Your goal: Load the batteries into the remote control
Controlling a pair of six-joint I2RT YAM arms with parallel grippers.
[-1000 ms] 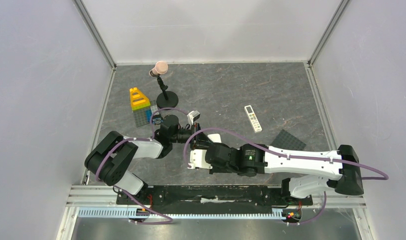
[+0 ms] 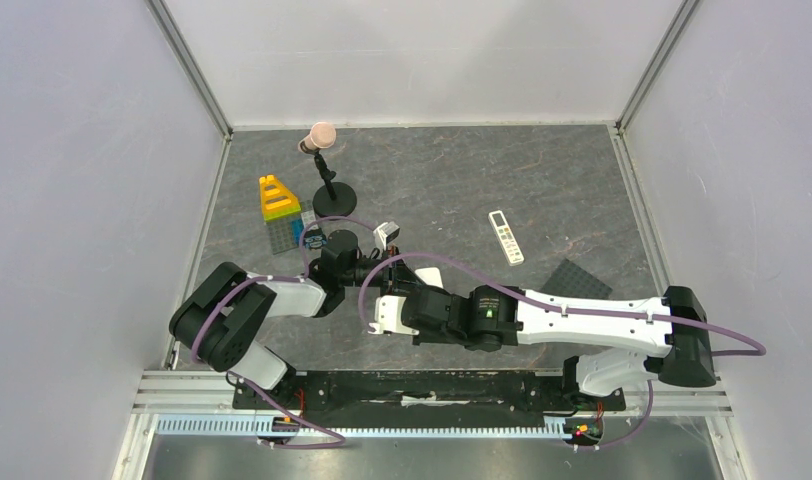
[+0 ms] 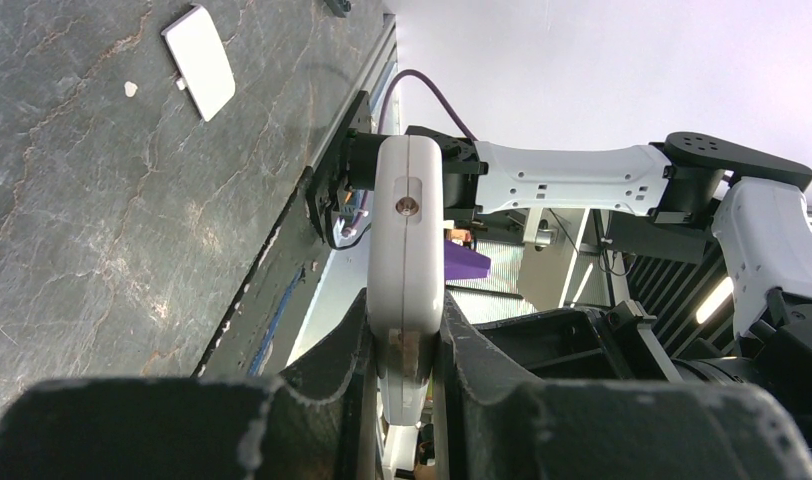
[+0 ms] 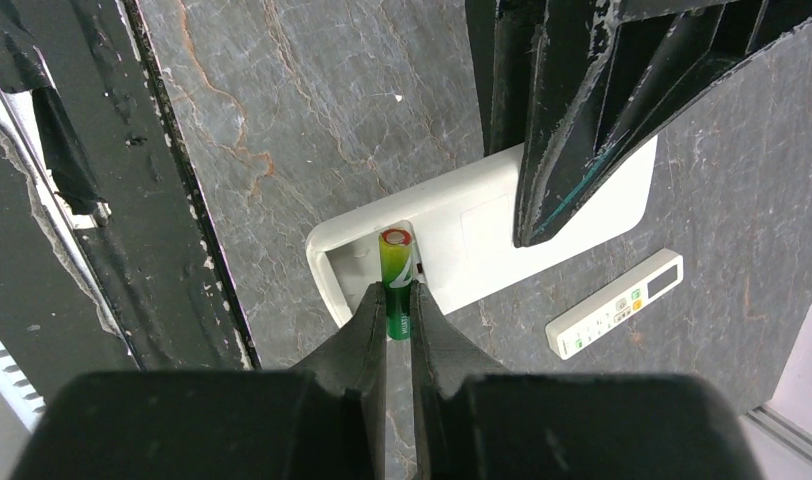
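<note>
In the left wrist view my left gripper grips a white remote body [image 3: 405, 230], seen edge-on. In the right wrist view its battery side [image 4: 472, 245] faces up, black fingers of the left gripper over its right part. My right gripper is shut on a green-yellow battery [image 4: 396, 258] at the left end of the remote's compartment; whether it is seated is not clear. A white battery cover [image 3: 197, 62] lies on the table in the left wrist view.
Another remote [image 2: 506, 237] lies at centre right, a dark mat [image 2: 577, 281] near the right arm. A stand [image 2: 334, 199] and yellow block piece [image 2: 278, 197] are at back left. The back middle is clear.
In the top view the right arm has shifted slightly left. The left arm looks unchanged.
</note>
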